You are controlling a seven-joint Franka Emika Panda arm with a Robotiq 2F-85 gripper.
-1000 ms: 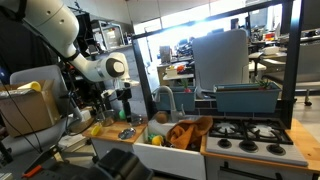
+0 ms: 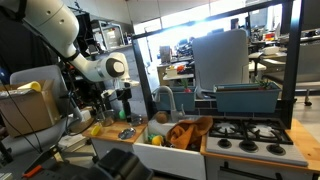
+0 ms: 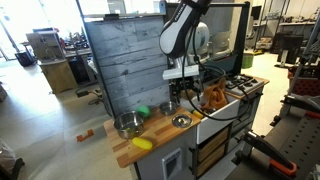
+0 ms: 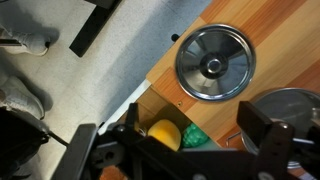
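My gripper shows at the bottom of the wrist view, its dark fingers [image 4: 248,112] wide apart. It appears open, with no object visibly held. Ahead of it a round steel lid [image 4: 214,62] with a central knob lies on the wooden counter. The same lid [image 3: 182,121] is near the counter's front edge in exterior view 2. A steel pot [image 4: 285,103] is beside it, partly covered by the right finger. Beyond the counter edge, a yellow object [image 4: 165,131] and a green one [image 4: 194,137] appear lower down between the fingers.
A white sink [image 2: 180,156] holds several colourful objects, right of the lid. Farther right is a stove [image 2: 255,135]. On the counter's other side are a steel pan [image 3: 128,124] and a yellow item [image 3: 143,142]. Shoes [image 4: 20,98] show on the floor.
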